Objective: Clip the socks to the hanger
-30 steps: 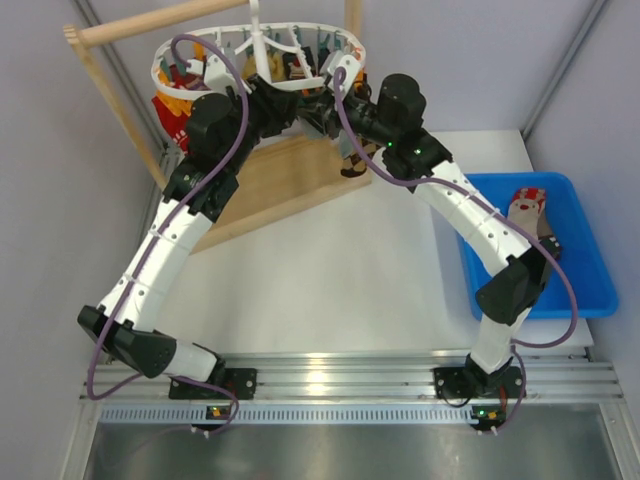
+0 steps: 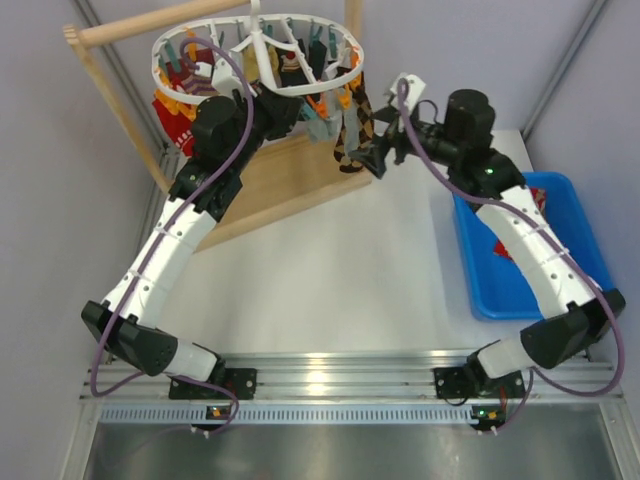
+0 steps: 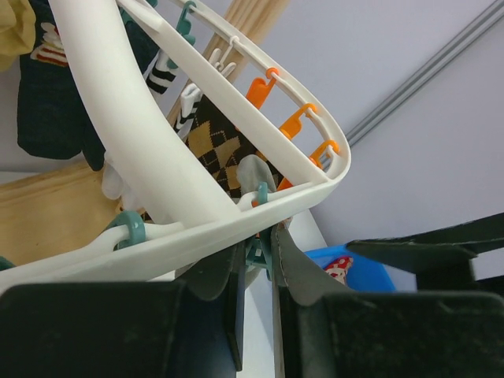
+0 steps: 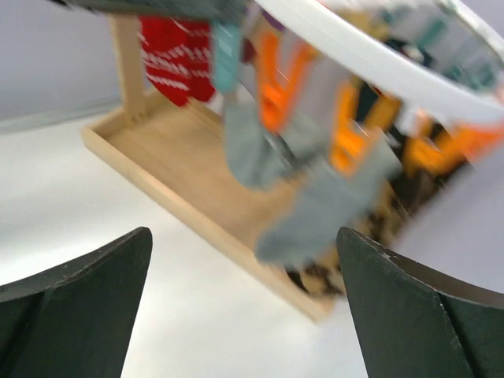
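The white round hanger (image 2: 330, 84) hangs from a wooden stand, with socks clipped around its ring. At its front rim my left gripper is shut on a teal clip (image 3: 262, 193). Blurred in the right wrist view, a light grey sock (image 4: 256, 150) hangs below the teal clip (image 4: 226, 59) and an orange clip (image 4: 276, 90). Another grey sock (image 4: 327, 209) hangs from orange clips beside it. My right gripper (image 2: 374, 160) stands open to the right of the ring, nothing between its fingers.
The blue bin (image 2: 474, 270) at the right holds socks (image 2: 503, 249), partly covered by the right arm. A checkered sock (image 2: 365, 120) hangs at the ring's right side. The stand's wooden base (image 2: 285, 207) lies below the hanger. The white table (image 2: 340, 280) in front is bare.
My right gripper has pulled back from the hanger's front rim toward the right, and its arm now reaches over the bin. The left arm has barely moved.
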